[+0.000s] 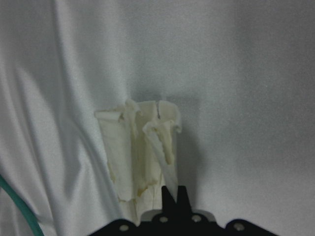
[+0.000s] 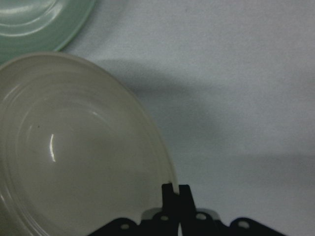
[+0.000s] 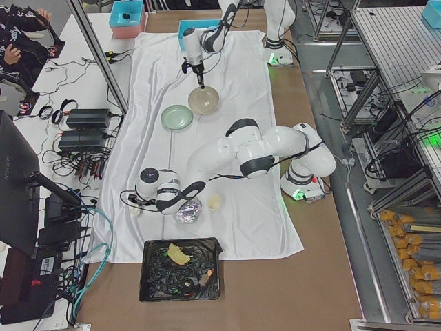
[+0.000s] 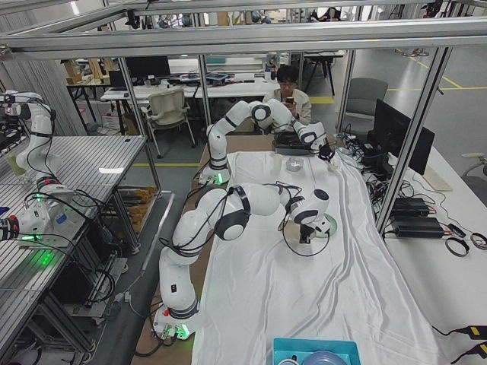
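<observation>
A cream plate (image 2: 83, 137) and a green plate (image 3: 177, 117) sit side by side on the white cloth. My right gripper is shut on the cream plate's rim. My left gripper is shut on a crumpled, torn piece of off-white paper (image 1: 135, 147) lying on the cloth, low on the left in the camera left view. A crumpled, shiny clear container (image 3: 187, 212) lies beside it, partly behind the left arm, with a pale round item (image 3: 214, 202) to the right.
A black-lined tray (image 3: 179, 286) with a yellow item stands beyond the cloth's near edge. A blue bin (image 4: 312, 346) stands at the other end, behind the right arm. Cables and a monitor line the side desk. The cloth's middle is fairly clear.
</observation>
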